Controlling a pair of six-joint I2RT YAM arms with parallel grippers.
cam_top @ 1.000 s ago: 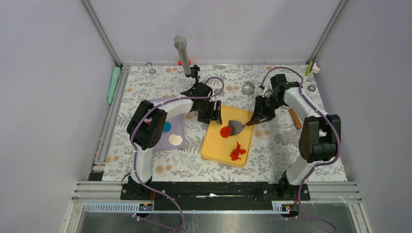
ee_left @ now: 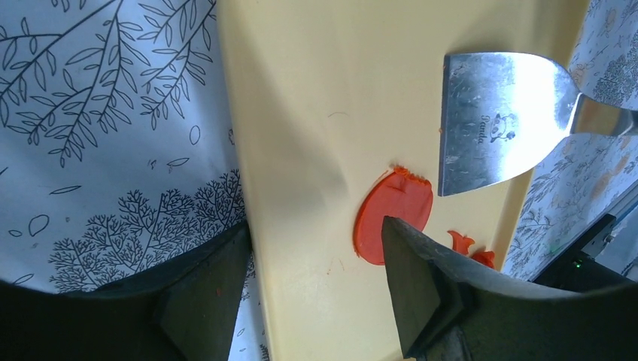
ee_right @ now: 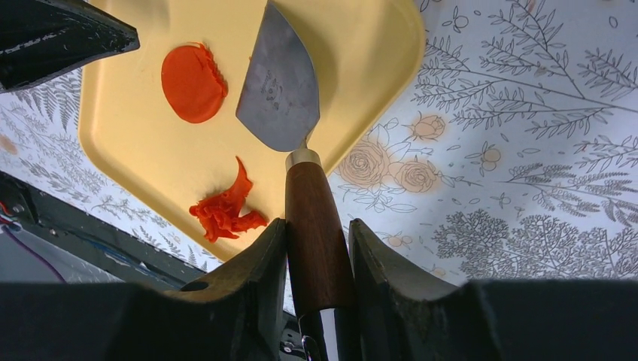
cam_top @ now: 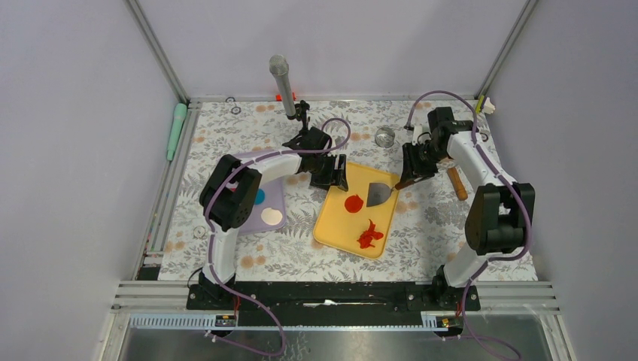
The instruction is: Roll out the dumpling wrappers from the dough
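Note:
A flattened red dough round (cam_top: 353, 203) lies in the yellow tray (cam_top: 335, 233), with a crumpled red dough scrap (cam_top: 369, 236) nearer the front. My right gripper (cam_top: 412, 169) has its fingers around the wooden handle (ee_right: 317, 233) of a metal scraper (cam_top: 378, 194), whose blade is over the tray right of the round. My left gripper stands open at the tray's left rim, nothing held between its fingers, the rim running between them.
A lavender tray (cam_top: 271, 195) with coloured rounds sits left, partly under the left arm. A wooden rolling pin (cam_top: 457, 183) lies right, a glass (cam_top: 384, 137) at the back.
My right gripper and the scraper have moved right and slightly back, away from the red round. The tray has shifted slightly right, and my left gripper with it.

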